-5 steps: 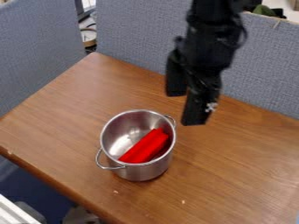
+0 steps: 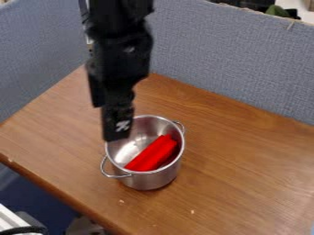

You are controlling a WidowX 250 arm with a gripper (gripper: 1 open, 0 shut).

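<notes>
A steel pot [image 2: 166, 173] with two wire handles stands on the wooden table, a red object [image 2: 152, 153] lying inside it. My black gripper [image 2: 108, 108], blurred, hangs just above the pot's back left rim, its fingers apart and open; I see nothing held between them.
The wooden table [image 2: 245, 174] is clear to the right and behind the pot. Grey padded walls [image 2: 227, 60] border it at the back and left.
My gripper has moved from the back right toward the left and down, to just over the pot. The pot and red object look unmoved.
</notes>
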